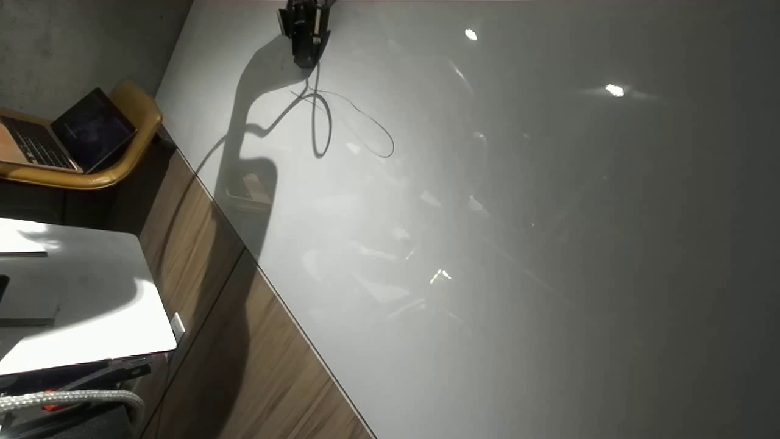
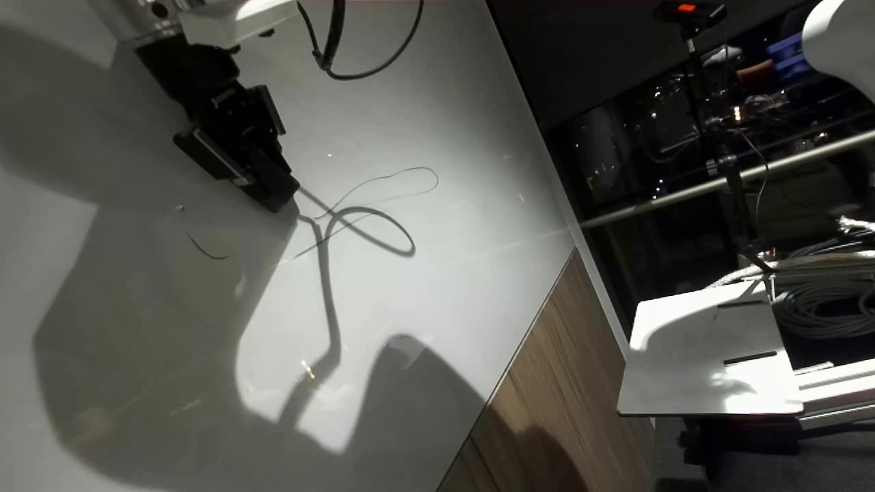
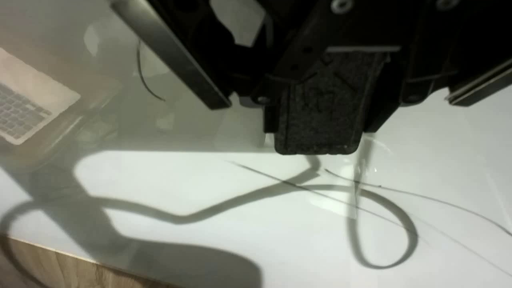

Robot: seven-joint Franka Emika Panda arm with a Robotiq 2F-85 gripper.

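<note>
My black gripper looks shut in the wrist view, a broad dark block held in it facing the camera. The dark block shows between the fingers. In exterior view 1 the gripper (image 1: 304,64) is at the top, over the pale glossy table (image 1: 512,219); exterior view 2 has the gripper (image 2: 283,201) pointing down near its surface. A thin dark cord (image 3: 441,201) curves in a loose loop just beyond the fingertips, apart from them. Seen from outside, the cord (image 1: 365,117) lies to the gripper's lower right.
One short dark strand (image 2: 205,250) lies on the table. The thick grey loops are the arm cable's shadow. A laptop (image 1: 44,142) rests on a yellow chair (image 1: 142,124) past the table's edge, near a white side table (image 1: 157,314). Most of the table is clear.
</note>
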